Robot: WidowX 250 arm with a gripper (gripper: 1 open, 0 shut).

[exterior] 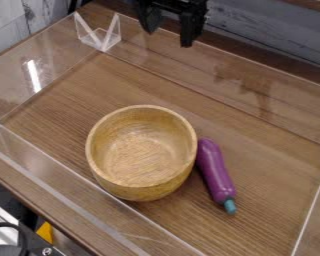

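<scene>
A yellow bowl (140, 150) sits in the lower middle of the wooden surface (250, 100). To its right lies a long purple object with a teal tip (216, 175), resembling an eggplant. At the top centre is my black gripper (167, 30), high above the back of the surface and far from both bowl and purple object. Its two fingers stand apart with nothing visible between them.
A clear plastic fixture (99, 32) stands at the back left. Clear edging runs along the sides. A dark cable and small yellow piece appear at the bottom left. The back and far right of the surface are otherwise free.
</scene>
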